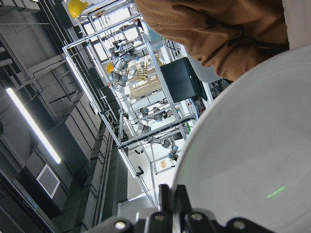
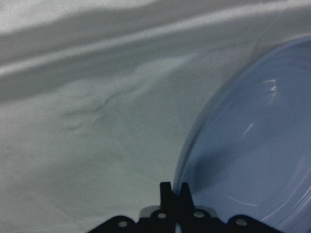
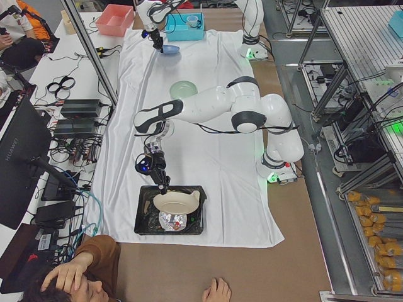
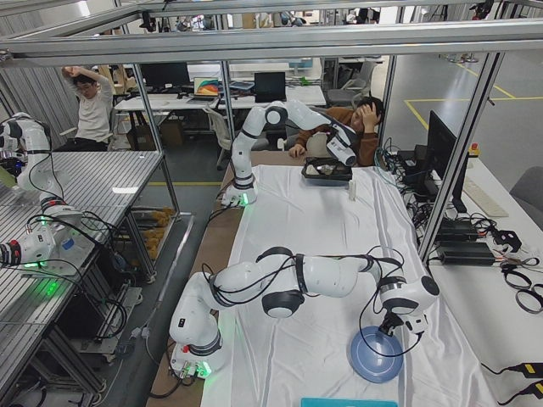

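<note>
My left gripper (image 3: 162,187) is shut on the rim of a cream plate (image 3: 175,203), raised over a black tray (image 3: 138,220) holding a foil-covered item (image 3: 172,224). The plate (image 1: 252,136) fills much of the left wrist view's right side. My right gripper (image 4: 385,327) is at the rim of a blue plate (image 4: 376,360) held up above the white cloth; in the right wrist view its fingers close on the rim of that plate (image 2: 252,141).
A green plate (image 3: 183,87) lies mid-cloth, partly behind the left arm in the camera left view. A teal bin (image 3: 184,33) is at the far end. The cloth between tray and green plate is largely clear. A seated person is close beside the tray end.
</note>
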